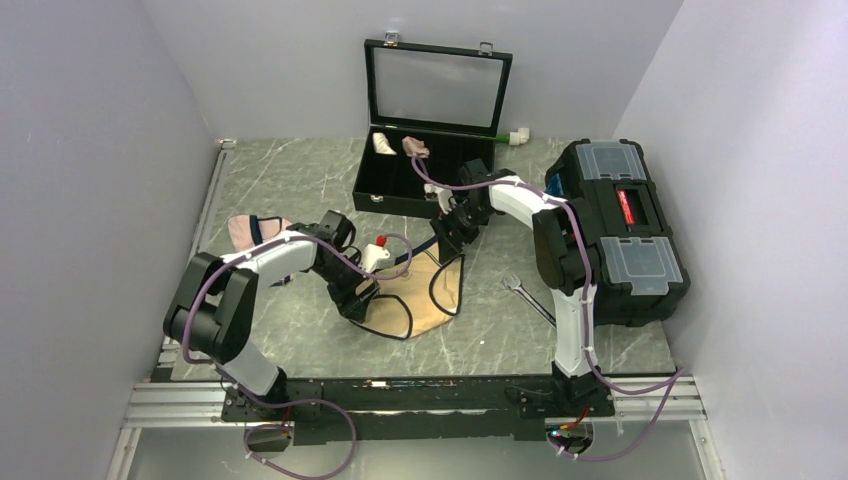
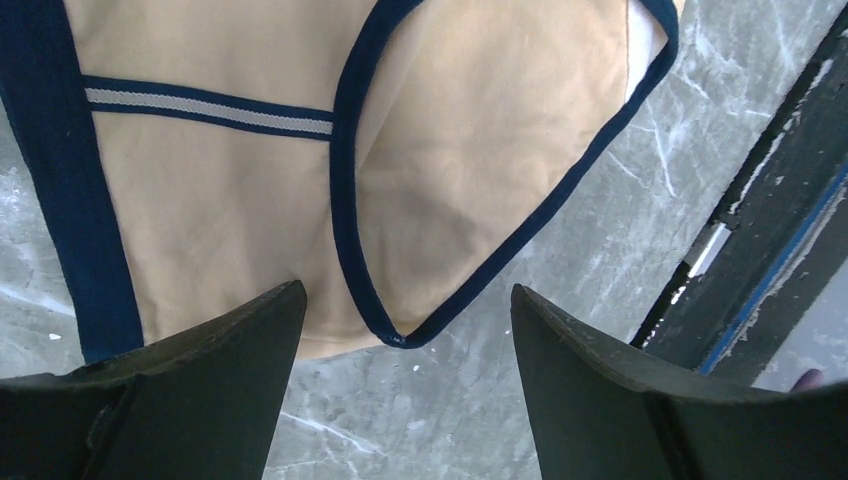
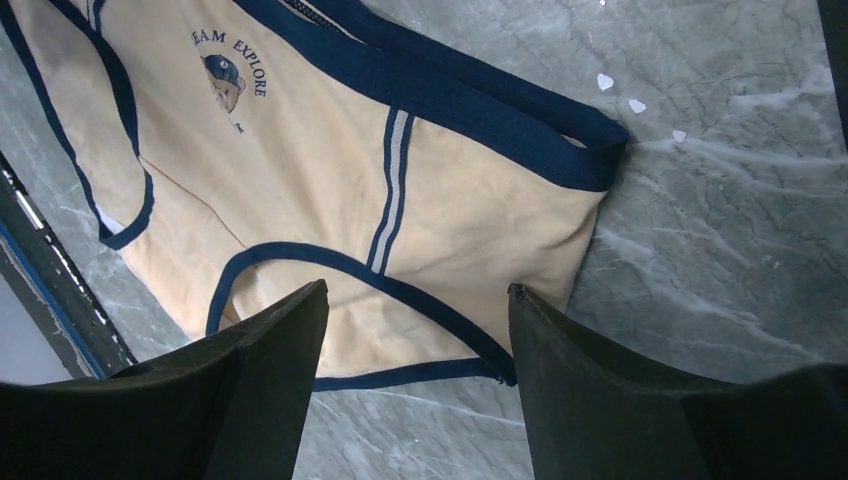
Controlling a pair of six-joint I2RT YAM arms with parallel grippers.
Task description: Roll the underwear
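Peach underwear with navy trim (image 1: 425, 300) lies spread flat on the marbled table, its waistband toward the black case. At its left side my left gripper (image 1: 353, 312) hovers, fingers apart, with the leg-opening corner just beyond the gap in the left wrist view; nothing is between the left fingertips. My right gripper (image 1: 455, 245) stands over the right part near the waistband. In the right wrist view the open right fingers (image 3: 300, 310) frame a lower corner of the cloth, apart from one another. Contact with the cloth cannot be made out.
An open black case (image 1: 395, 203) holding small pale and pink cloth items stands behind. Pink folded cloth (image 1: 240, 232) lies at left, partly under the left arm. A wrench (image 1: 528, 300) and a black toolbox (image 1: 605, 280) occupy the right. Bare table lies in front of the underwear.
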